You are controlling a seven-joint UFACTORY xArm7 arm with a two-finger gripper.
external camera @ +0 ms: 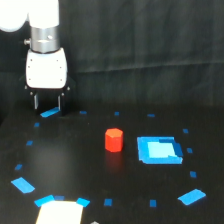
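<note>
A red hexagonal block (114, 140) stands on the black table near the middle of the view. To its right lies a square with a blue border (142, 151) and a pale inside. My white gripper (48, 102) hangs at the far left, well away from both. Its two dark fingers point down and stand apart, with no object visible between them.
Blue strips lie flat at the table's edges, one (50, 112) just under the gripper and another (191, 197) at the lower right. Small blue squares dot the surface. A white object (60, 212) is cut off at the bottom edge. Dark curtain behind.
</note>
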